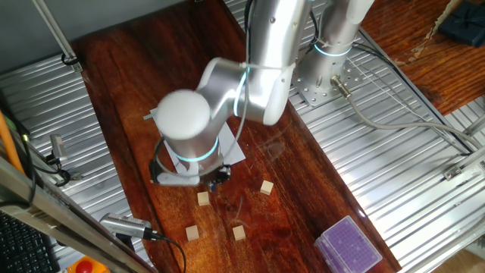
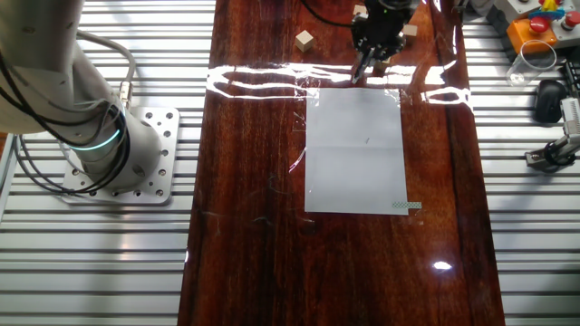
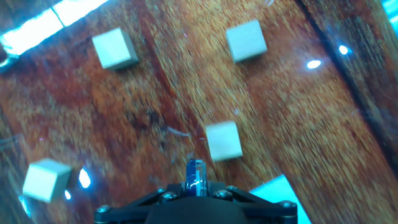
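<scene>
Several small pale wooden cubes lie spread on the dark wooden table. Closest to my gripper in the wrist view is one cube (image 3: 224, 141), just ahead and to the right of the fingertips. Farther off are a second cube (image 3: 247, 41) and a third cube (image 3: 115, 48), with another cube (image 3: 46, 180) at lower left. My fingers look pressed together, and nothing shows between them. From exterior view 1, the arm's wrist (image 1: 193, 148) hangs over the white paper sheet (image 1: 233, 154), partly hiding it. The fingertips stay apart from every cube.
A purple box (image 1: 350, 244) sits near the table's right front corner. On the left, a metal camera-like device (image 1: 127, 225) trails a black cable by the edge. Bare wood surrounds the cubes, and the sheet (image 2: 353, 149) lies flat and empty.
</scene>
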